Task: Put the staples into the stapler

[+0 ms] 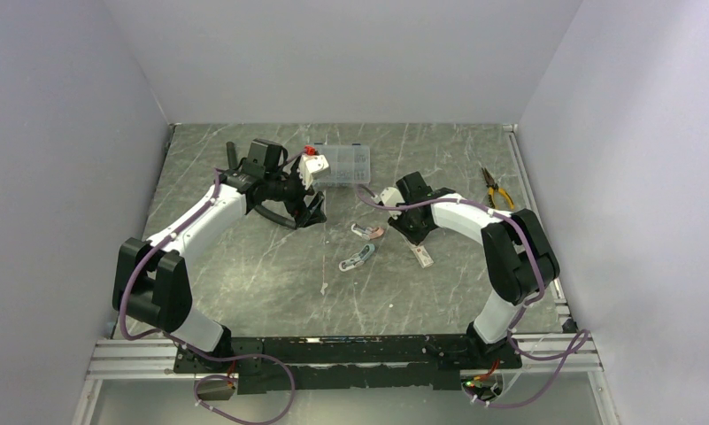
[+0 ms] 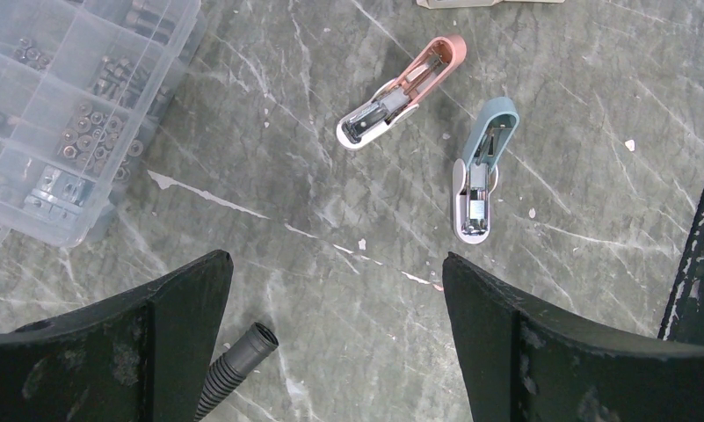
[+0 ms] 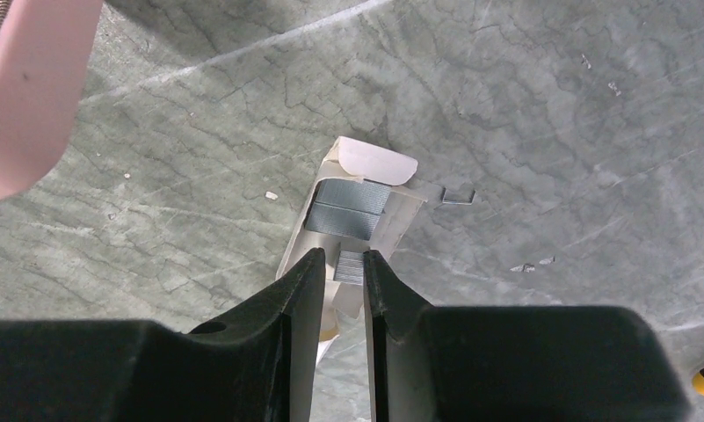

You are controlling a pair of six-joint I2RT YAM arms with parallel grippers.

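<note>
In the left wrist view, a pink-and-white stapler [image 2: 392, 101] and a blue-and-white stapler [image 2: 482, 167] lie with their tops swung back, trays exposed. The opened staple box [image 3: 388, 161] is under my right gripper, holding staple strips [image 3: 348, 207]. A short staple block [image 3: 349, 266] sits between that gripper's fingertips; a narrow gap shows beside it on the left, so the fingers stand slightly apart. My left gripper is wide open above bare table, away from both staplers.
A clear compartment box [image 1: 346, 165] of small hardware stands at the back. A black hose [image 2: 238, 365] lies near the left gripper. Yellow-handled pliers [image 1: 496, 189] rest at the right, and one loose staple [image 3: 458, 200] lies beside the staple box. The front table is mostly clear.
</note>
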